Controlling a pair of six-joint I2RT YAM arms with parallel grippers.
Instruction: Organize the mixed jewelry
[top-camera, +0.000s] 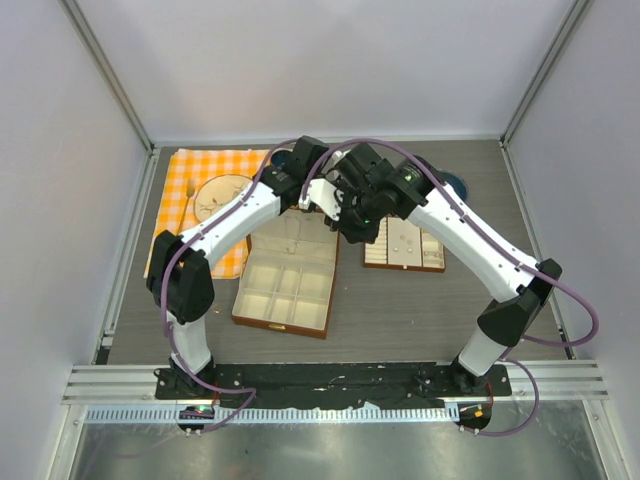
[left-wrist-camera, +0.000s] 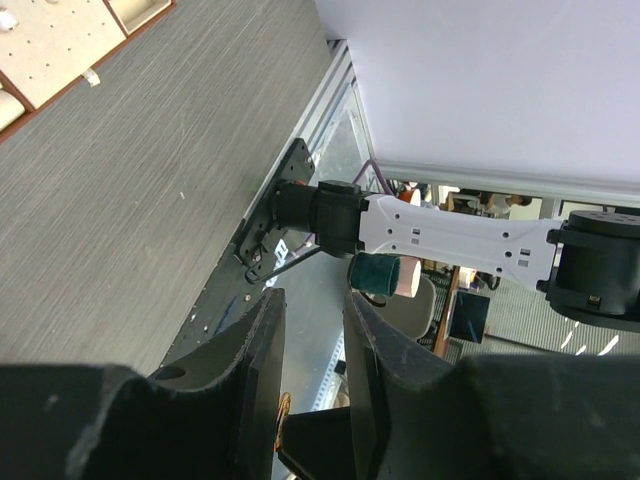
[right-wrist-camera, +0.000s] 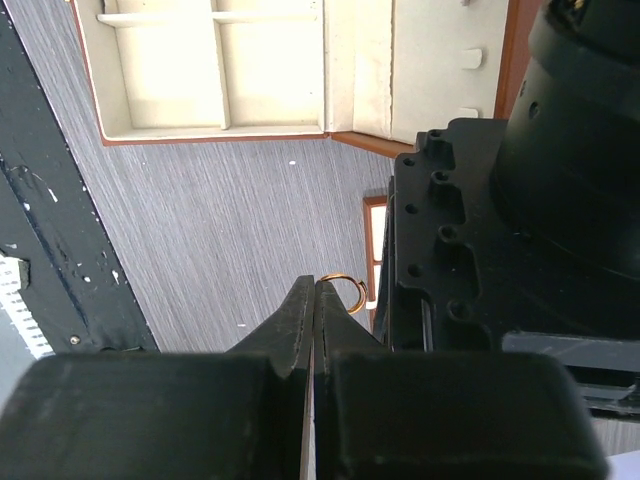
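My two grippers meet above the back of the open jewelry box (top-camera: 284, 325), which has empty-looking compartments and a raised lid. In the right wrist view my right gripper is shut on a thin gold ring (right-wrist-camera: 356, 282) at its tips. In the left wrist view my left gripper is part open, with a gap between its fingers; a small gold piece (left-wrist-camera: 283, 412) shows just below, against black hardware. The tray (top-camera: 405, 260) with small pieces on pale panels lies right of the box.
An orange checked cloth (top-camera: 175, 170) with a round plate (top-camera: 215, 190) and a gold utensil lies at the back left. A dark blue dish (top-camera: 457, 188) is partly hidden at the back right. The front right of the table is clear.
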